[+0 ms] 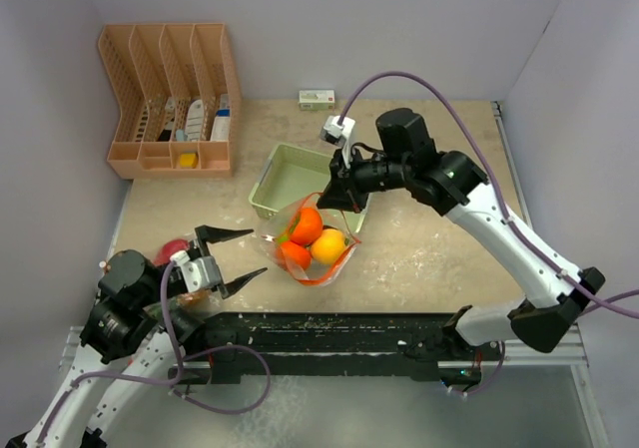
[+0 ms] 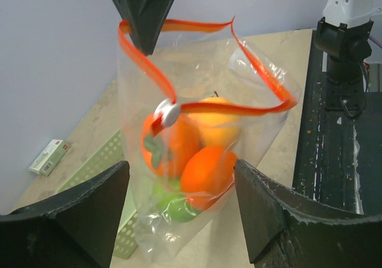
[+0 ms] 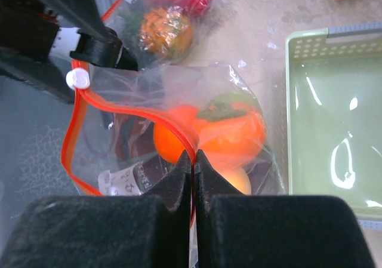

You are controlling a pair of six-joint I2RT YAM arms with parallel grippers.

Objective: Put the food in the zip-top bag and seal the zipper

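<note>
A clear zip top bag with an orange rim (image 1: 318,281) hangs with its mouth open. Inside it are an orange fruit (image 1: 296,255), another orange fruit (image 1: 307,226), a yellow one (image 1: 328,246) and something green (image 2: 173,203). My right gripper is shut on the bag's orange rim, which runs between its fingertips. To the bag's left, my left gripper (image 1: 257,252) stands open with its fingers pointing at the bag and nothing held. A white zipper slider sits on the rim, near the left fingers in the right wrist view.
Behind the bag stands a pale green basket (image 1: 290,174), empty where visible. A tan organizer (image 1: 168,99) occupies the back left, and a small box (image 1: 317,99) lies at the back. Another filled bag (image 3: 167,32) lies by the left arm. Free table extends right.
</note>
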